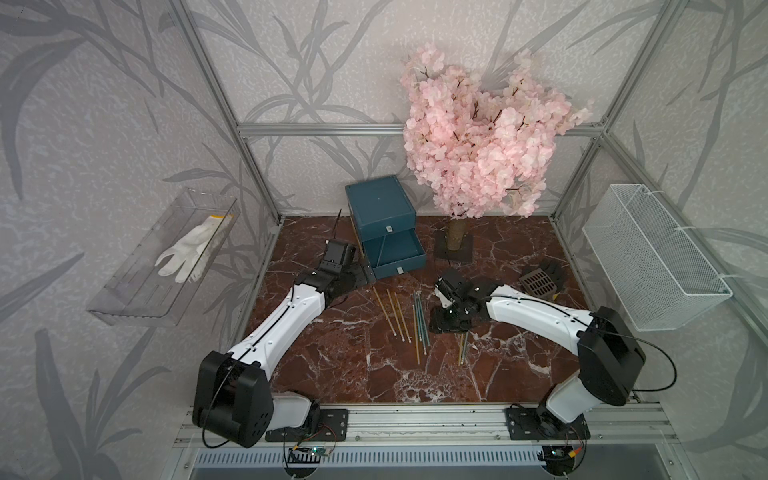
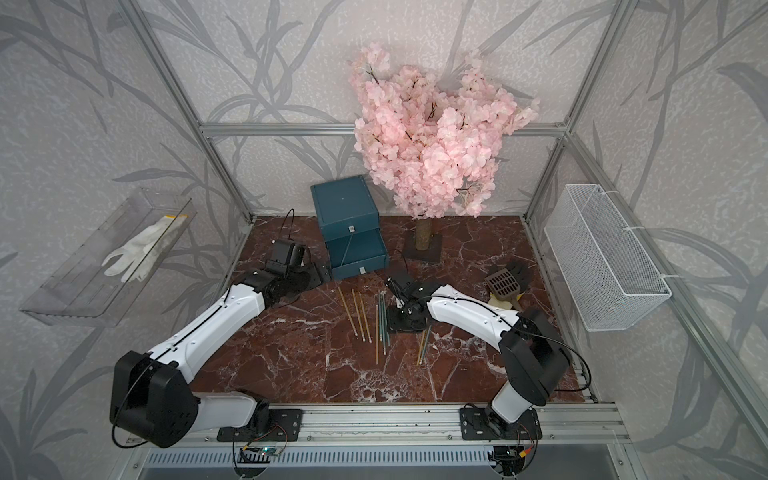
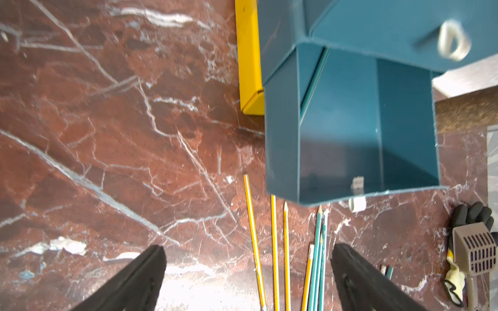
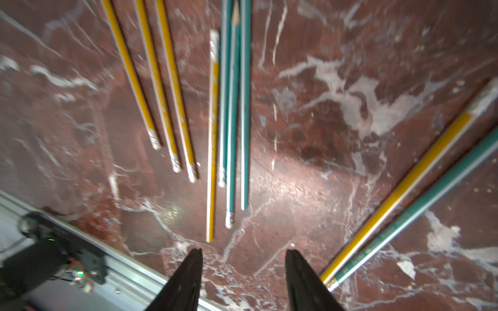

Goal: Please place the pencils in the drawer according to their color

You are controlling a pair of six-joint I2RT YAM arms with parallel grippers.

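Observation:
Yellow pencils (image 4: 165,103) and green pencils (image 4: 244,114) lie loose on the marbled table, several of them side by side in the middle. Apart from these, a yellow pencil (image 4: 404,186) and a green one (image 4: 430,198) rest together to the right. The blue drawer unit (image 1: 381,206) has its lower drawer (image 1: 404,261) pulled out, with one green pencil (image 3: 314,85) leaning inside. My left gripper, open and empty, hovers left of that drawer. Above the pencils my right gripper is open, nothing between its fingers.
A yellow box (image 3: 251,62) stands against the drawer unit's left side. Pink blossoms on a short trunk with a dark, flat base rise behind, right of the drawer. A slotted holder (image 1: 537,282) sits at the right. The front of the table is mostly clear.

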